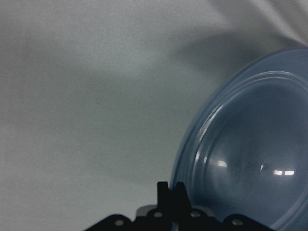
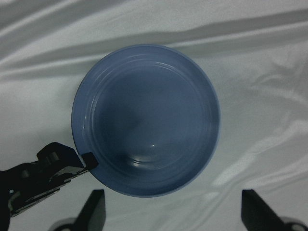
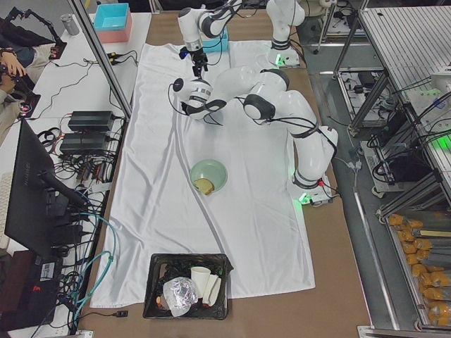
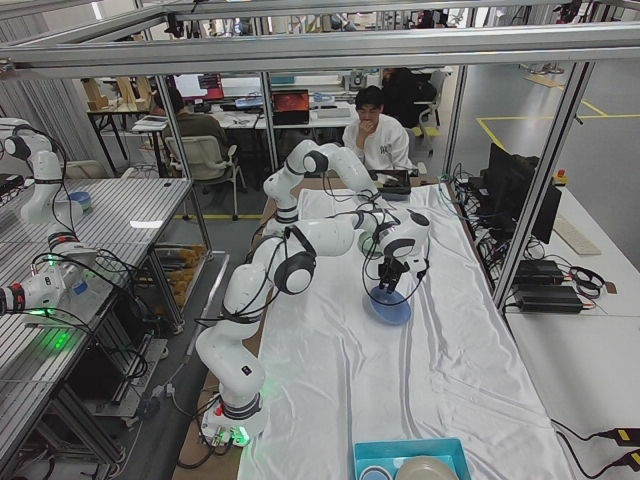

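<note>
A blue plate (image 2: 144, 115) (image 4: 388, 310) is held by its rim in my left gripper, just above the white cloth in the middle of the table. In the left wrist view my left gripper is at its rim, the two fingers close together, with the rim between them. In the right wrist view the other gripper's black fingers reach that same rim at the lower left. My right gripper is above the plate with its fingertips wide apart and nothing held.
A green plate (image 3: 211, 170) with a yellowish piece on it lies on the cloth. A black crate (image 3: 163, 296) of mixed items and a turquoise bin (image 4: 410, 448) stand at opposite table ends. Much of the cloth is bare.
</note>
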